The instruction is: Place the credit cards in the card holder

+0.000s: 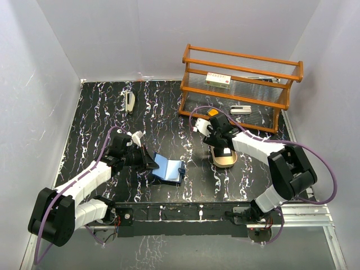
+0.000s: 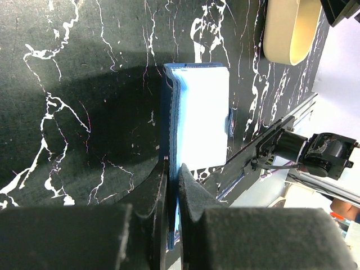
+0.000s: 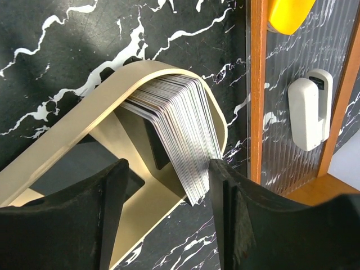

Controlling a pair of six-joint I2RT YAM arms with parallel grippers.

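Observation:
The blue-and-white card holder (image 2: pixel 199 112) lies open on the dark table in front of my left gripper, which is shut on its upright blue flap. My right gripper is part open over the cream tray (image 3: pixel 84 118), where a tilted stack of white-edged cards (image 3: pixel 183 140) leans at one end above darker cards (image 3: pixel 84 171). One right finger touches or nearly touches the stack's edge; whether it holds any is not clear.
A wooden rack (image 1: pixel 242 59) stands at the back right, holding a white box (image 1: pixel 217 80), a yellow item (image 3: pixel 289 11) and a white device (image 3: pixel 304 112). The table's middle and back left are mostly clear.

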